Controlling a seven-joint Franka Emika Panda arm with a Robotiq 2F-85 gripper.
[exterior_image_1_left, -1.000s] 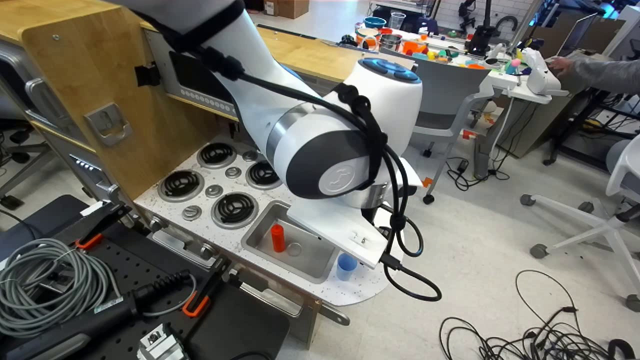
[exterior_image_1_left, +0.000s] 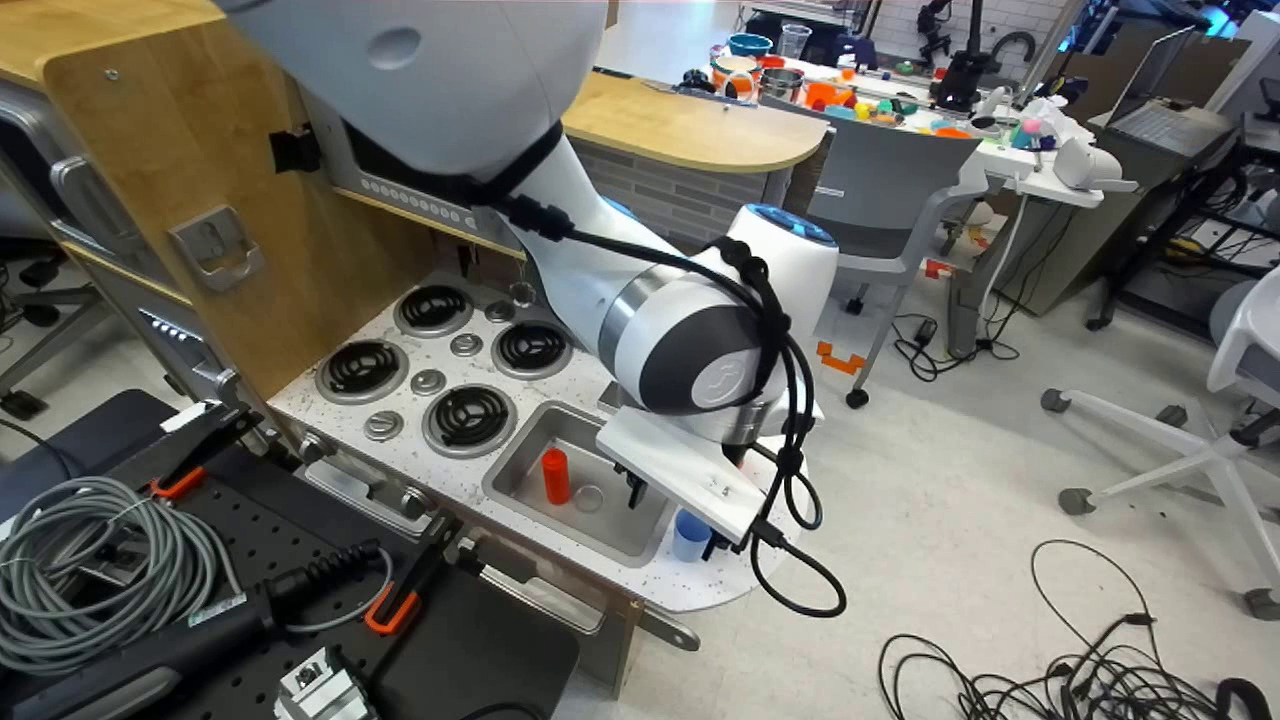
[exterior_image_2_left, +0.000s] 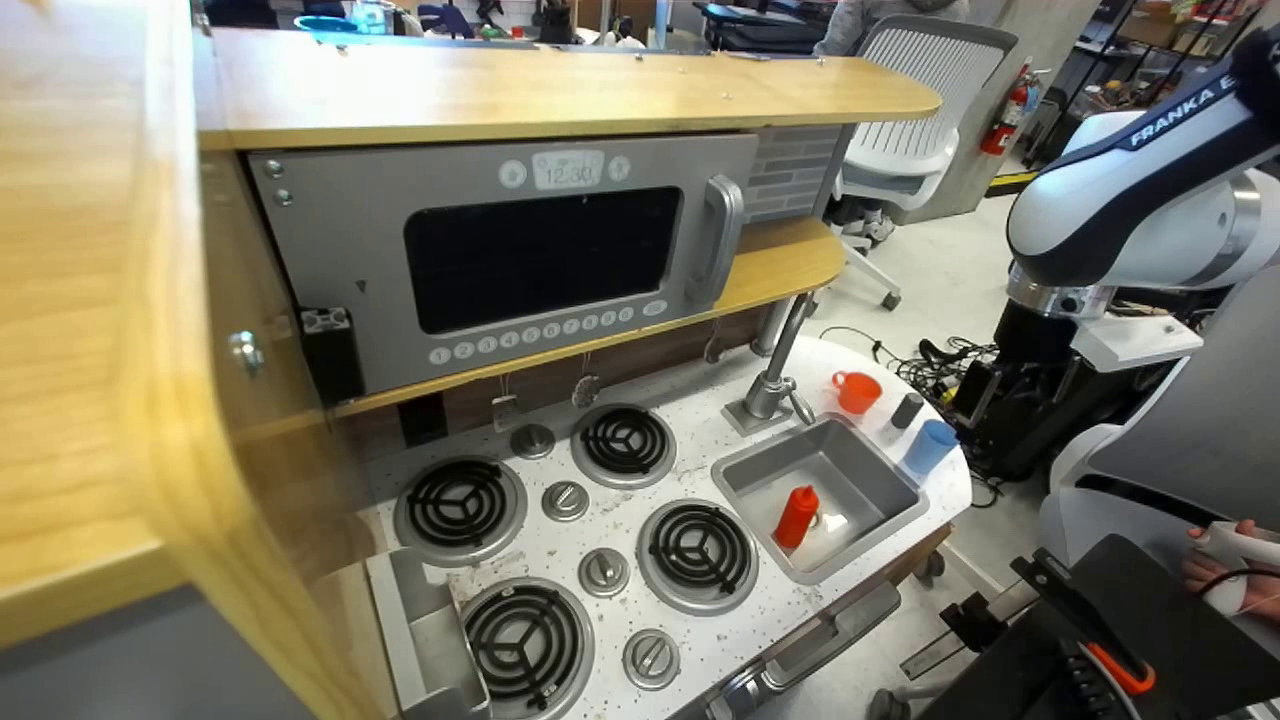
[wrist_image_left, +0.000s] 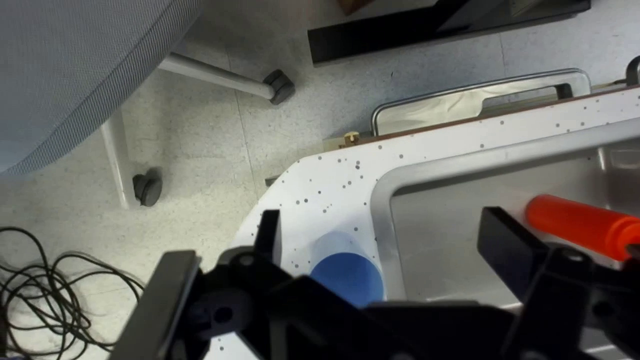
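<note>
My gripper stands open in the wrist view, its two black fingers (wrist_image_left: 269, 235) wide apart with nothing between them. Beneath it, between the fingers in that view, is a blue cup (wrist_image_left: 348, 279) on the speckled counter, just outside the sink; a gap to the fingers shows in exterior view 2, where the cup (exterior_image_2_left: 930, 446) is clear of the arm. Inside the grey sink (exterior_image_2_left: 734, 474) is a red bottle (exterior_image_2_left: 797, 518), upright or slightly leaning. In the wrist view the bottle (wrist_image_left: 573, 225) is beyond the right finger.
An orange cup (exterior_image_2_left: 855, 391) and a small dark cylinder (exterior_image_2_left: 907, 410) stand behind the sink's right end, near the faucet (exterior_image_2_left: 768, 394). The stove burners (exterior_image_2_left: 697, 546) lie left of the sink. A microwave (exterior_image_2_left: 540, 252) overhangs the counter's back.
The arm has moved lower and farther from exterior view 1, and black fingers now show below the hand. The cup and bottle have stayed put. A person's arm has left the upper right.
</note>
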